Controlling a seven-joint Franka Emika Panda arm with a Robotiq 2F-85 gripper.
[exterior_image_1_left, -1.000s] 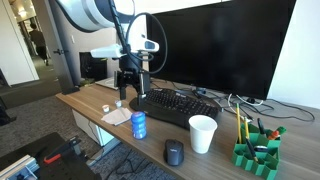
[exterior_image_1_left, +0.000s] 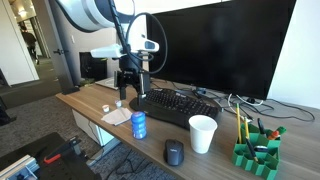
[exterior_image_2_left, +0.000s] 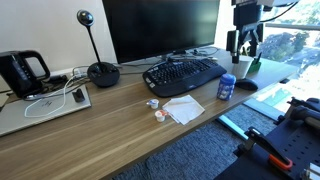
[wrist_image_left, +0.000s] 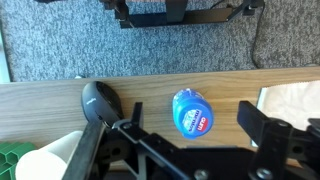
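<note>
A blue can (exterior_image_1_left: 138, 124) stands upright on the wooden desk. Above it my gripper (exterior_image_1_left: 132, 88) hangs open, pointing down, with a clear gap to the can's top. From the wrist view, the can (wrist_image_left: 193, 115) shows its round top between the two spread fingers, well below them. The second exterior view has the can (exterior_image_2_left: 227, 86) near the desk's front edge and the gripper (exterior_image_2_left: 245, 45) higher up. Nothing is held.
Right of the can are a dark mouse (exterior_image_1_left: 174, 152), a white cup (exterior_image_1_left: 202, 135) and a green organizer (exterior_image_1_left: 256, 158) with pens. The keyboard (exterior_image_1_left: 172, 105) and monitor (exterior_image_1_left: 225, 45) stand behind. White paper (exterior_image_2_left: 182, 108) lies left; small white objects sit on the desk (exterior_image_2_left: 80, 140) beyond it.
</note>
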